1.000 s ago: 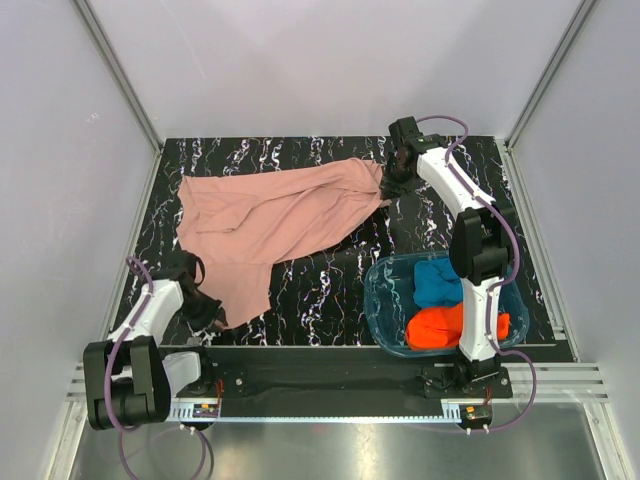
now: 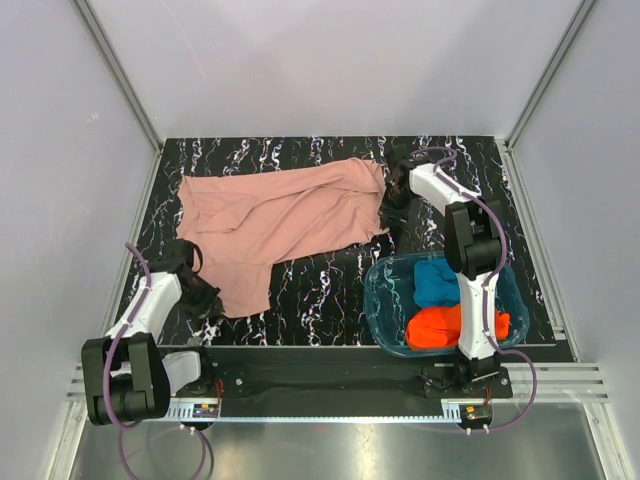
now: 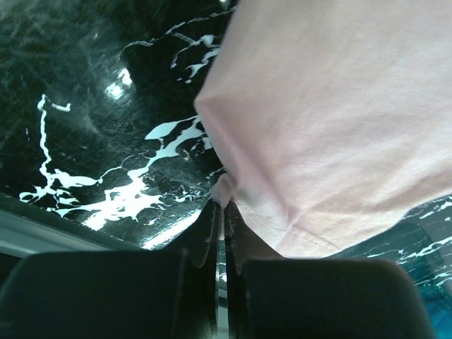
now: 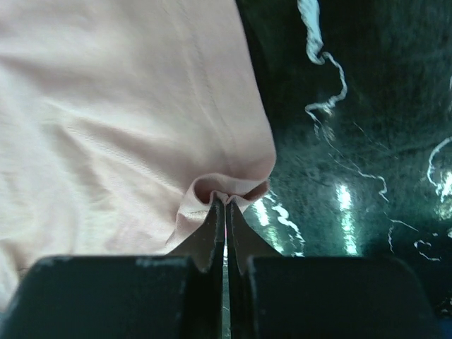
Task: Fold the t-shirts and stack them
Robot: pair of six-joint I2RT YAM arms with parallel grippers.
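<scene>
A pink t shirt lies spread with folds across the left and middle of the black marbled table, one sleeve reaching toward the front edge. At that sleeve's lower left corner, my left gripper is shut on the cloth; the left wrist view shows a pinch of pink fabric between the fingertips. My right gripper is at the shirt's right end, likewise shut on it. In the right wrist view a small tuck of the hem rises into its fingertips.
A clear bin at the front right holds a blue cloth and an orange cloth, with the right arm passing over it. Bare table shows in front of the shirt's middle.
My right gripper has come toward the front and lower, bringing the shirt's right corner along. The left gripper has shifted slightly away from the front edge with the sleeve corner.
</scene>
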